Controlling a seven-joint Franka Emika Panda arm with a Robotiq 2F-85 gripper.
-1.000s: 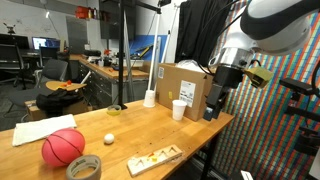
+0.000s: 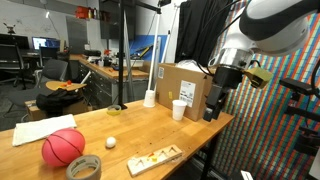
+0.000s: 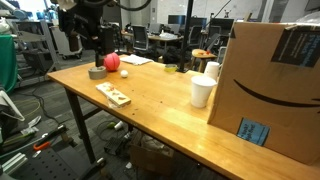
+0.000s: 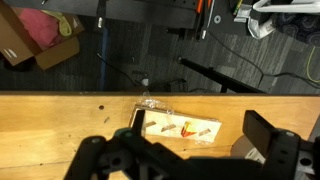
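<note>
My gripper stands open in the wrist view, its two dark fingers wide apart with nothing between them. Exterior view 1 has it high at the right, pointing down beyond the table's edge. A pale rectangular board with small colored marks or pieces lies near the table's edge. Seen from above, this board sits in the region between the fingertips, well below them. A red ball, a roll of tape and a small white ball rest to the left. Toward the box stands a white cup.
A large cardboard box takes up the table's far end. There is a folded white cloth at the back, near a yellow roll. Bare wood is clear around the middle. Cables and a dark frame lie below the table's edge.
</note>
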